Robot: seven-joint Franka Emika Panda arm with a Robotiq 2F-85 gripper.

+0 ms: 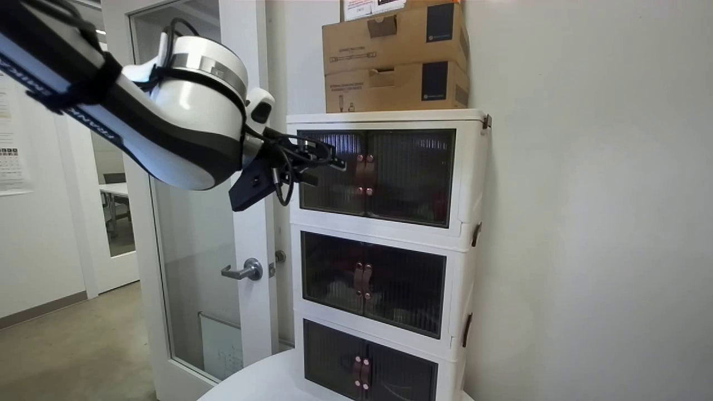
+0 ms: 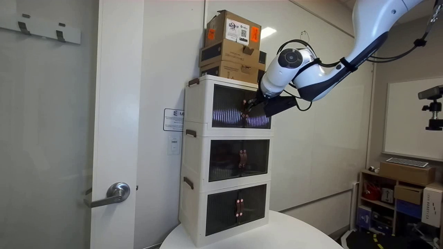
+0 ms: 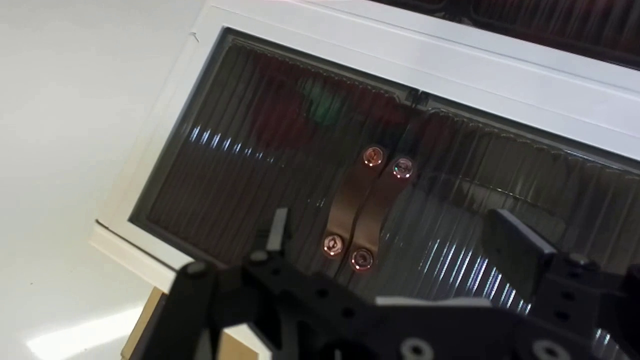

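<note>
A white cabinet stacked in three tiers has dark ribbed double doors, all shut. On its top tier, two brown strap handles with copper-coloured rivets sit side by side at the door seam. In front of these doors is my gripper, open, its fingers spread wide to either side of the handle pair in the wrist view. Nothing is held between them. From exterior view 1 the gripper appears just left of the handles; whether it touches the door cannot be told.
Cardboard boxes are stacked on the cabinet. It stands on a round white table close to a wall. A glass-panelled door with a lever handle is at the left in exterior view 1. A plain white wall lies to the cabinet's right there.
</note>
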